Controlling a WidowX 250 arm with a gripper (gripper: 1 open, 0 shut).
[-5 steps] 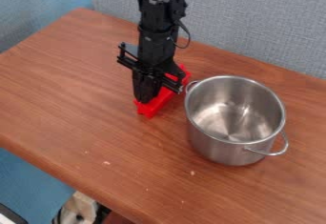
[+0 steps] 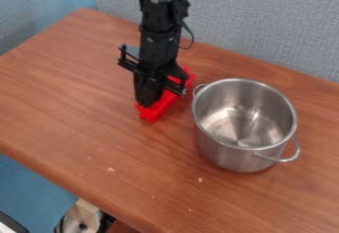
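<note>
My black gripper [image 2: 149, 86] reaches down from the top of the view onto a red block [image 2: 163, 108], which lies at an angle on the wooden table just left of a steel pot. The gripper's fingertips sit over and against the block, covering part of it; whether they are closed on it is hard to tell. The steel pot [image 2: 245, 123], with two loop handles, stands upright and looks empty.
The wooden table [image 2: 79, 108] is clear on the left, in front and at the far right. A textured wall [image 2: 279, 29] runs behind it, and the table edge drops to a blue area at lower left.
The gripper and the red block have shifted very slightly to the left. The pot is in the same place.
</note>
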